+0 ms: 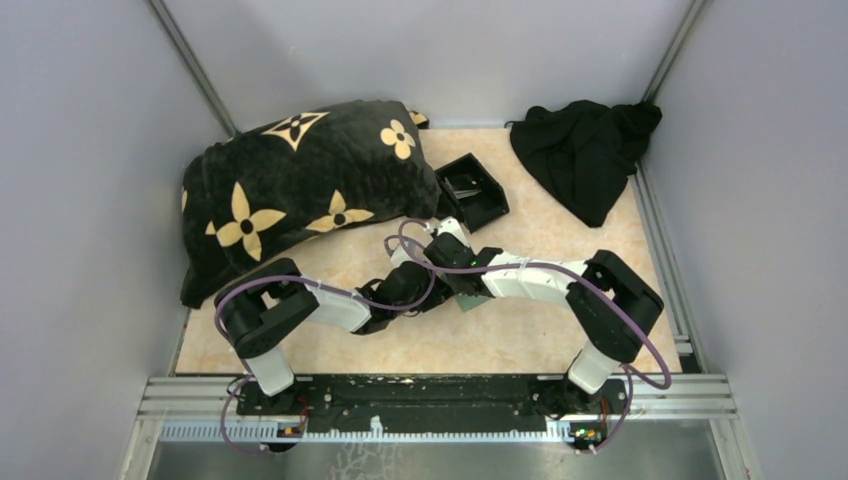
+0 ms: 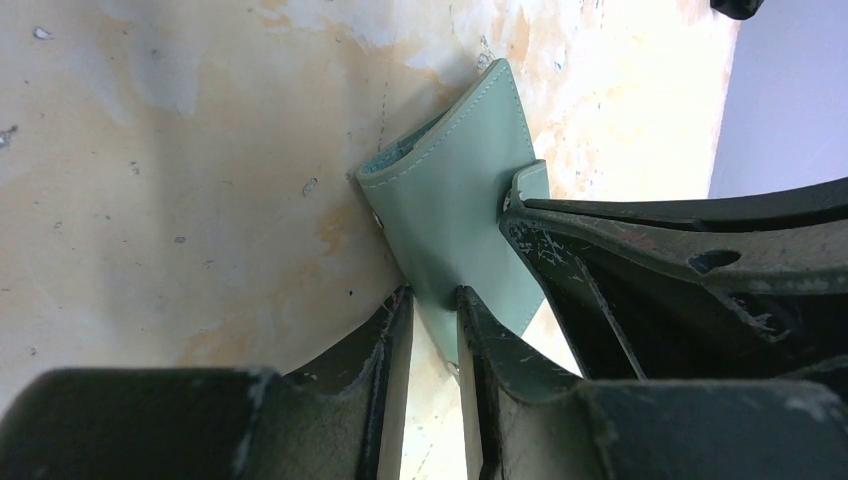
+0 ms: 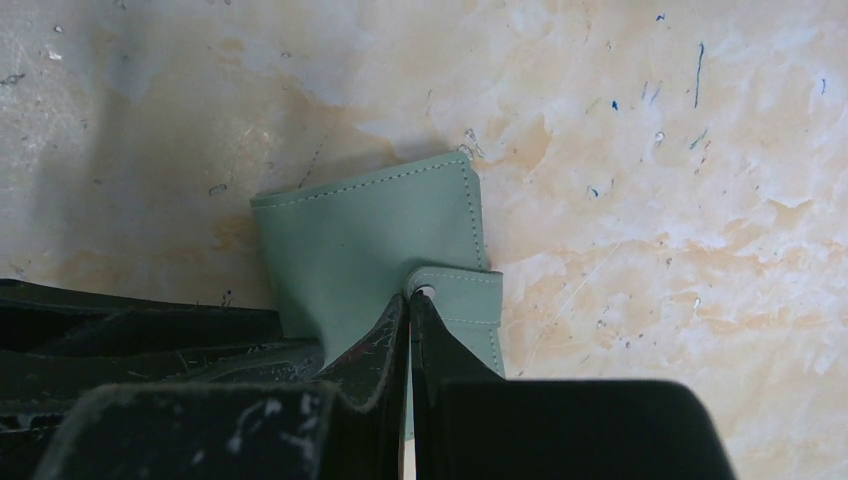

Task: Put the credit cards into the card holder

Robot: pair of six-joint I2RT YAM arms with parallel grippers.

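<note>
The sage-green card holder lies on the table, its strap folded over one edge. In the left wrist view the holder's folded side gapes a little at one corner. My left gripper is shut on the holder's folded edge, which passes between its fingers. My right gripper is shut, its tips touching the strap's end by the snap; whether the strap is pinched cannot be told. From above, both grippers cover most of the holder. No card can be made out clearly.
A black open box with some thin greyish items inside stands behind the grippers. A black patterned cushion fills the back left, and a dark cloth lies at the back right. The table's front area is clear.
</note>
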